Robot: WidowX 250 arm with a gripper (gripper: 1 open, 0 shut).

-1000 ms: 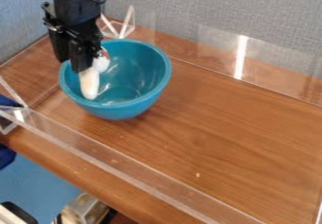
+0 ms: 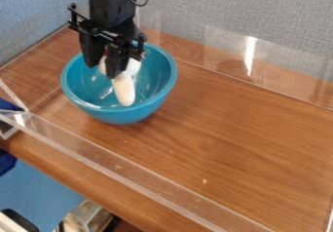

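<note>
A teal bowl (image 2: 154, 90) stands on the wooden table at the upper left. My black gripper (image 2: 115, 53) reaches down over it from the top, shut on a pale elongated object (image 2: 124, 88) that hangs upright inside the bowl. What the object is cannot be told; its upper part is hidden by the gripper.
Bare wooden table (image 2: 235, 148) fills the middle and right. Clear low walls edge it at the back and front left. A dark blue item and some pale parts sit past the left edge. A grey padded wall is behind.
My gripper has moved right, toward the bowl's middle, carrying the pale object with it. The bowl has stayed about where it was.
</note>
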